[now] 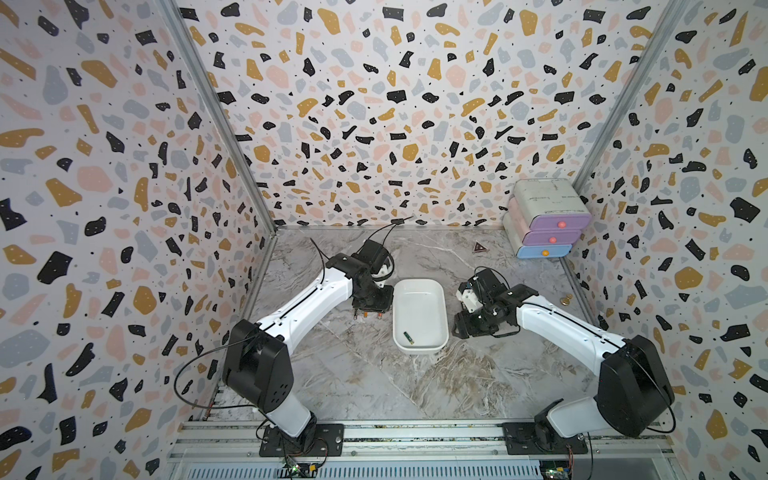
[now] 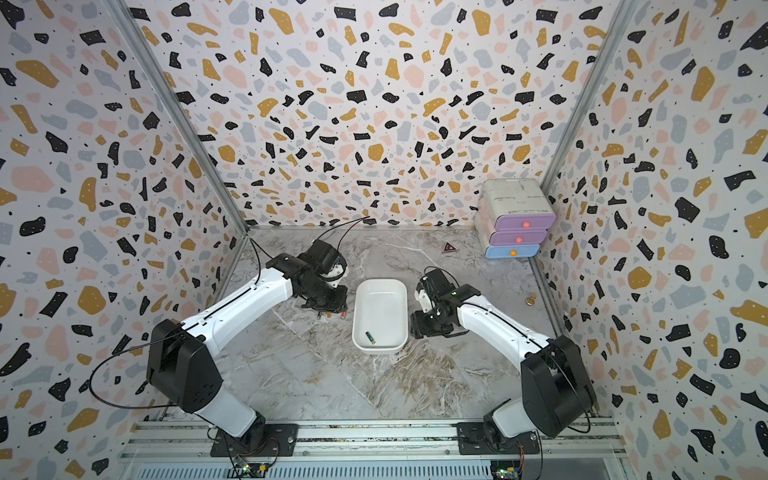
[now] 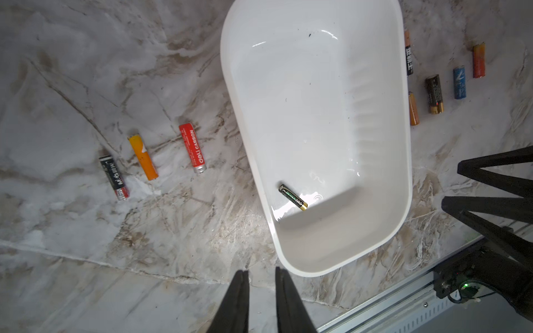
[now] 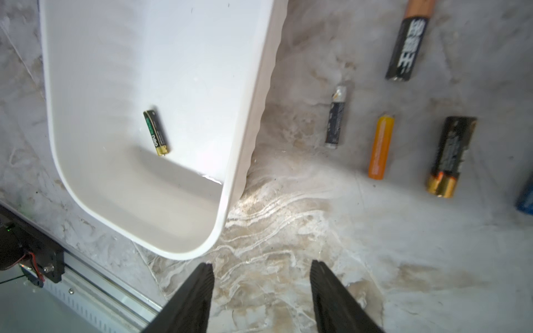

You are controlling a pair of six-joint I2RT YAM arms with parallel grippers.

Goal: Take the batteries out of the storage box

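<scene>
One green-and-gold battery (image 3: pixel 292 196) lies near the front of the white storage box (image 3: pixel 322 94). Outside, left of the box, are red (image 3: pixel 191 145), orange (image 3: pixel 143 157) and dark (image 3: pixel 113 177) batteries; several more (image 4: pixel 448 155) lie along its right side. My left gripper hangs over the table at the box's left, its fingers part open, nothing seen between them. My right gripper is open and empty beside the box's right front.
A stack of pastel drawers (image 1: pixel 544 216) stands at back right, with a small dark triangular object (image 1: pixel 480 248) nearby. The back and front of the table are mostly clear.
</scene>
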